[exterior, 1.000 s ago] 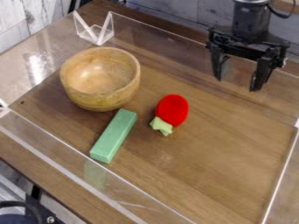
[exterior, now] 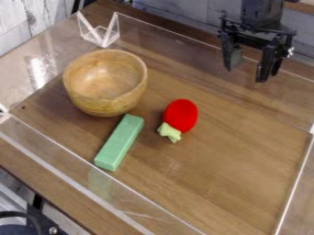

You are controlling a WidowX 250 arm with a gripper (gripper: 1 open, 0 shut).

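Observation:
My black gripper (exterior: 255,57) hangs open at the upper right, over bare wooden table with nothing visible between its fingers. A wooden bowl (exterior: 106,81) sits at the left. A red object with a pale green top (exterior: 181,116), like a toy radish or strawberry, lies near the middle, below and left of the gripper. A long green block (exterior: 117,143) lies at the lower left, below the bowl.
The wooden table (exterior: 227,174) is otherwise clear across its right and lower parts. Clear low walls edge it. A white wire-like shape (exterior: 98,27) stands at the upper left. Black cable lies at the bottom left, outside the table.
The gripper has shifted slightly and risen a little toward the back edge. The objects on the table have not moved.

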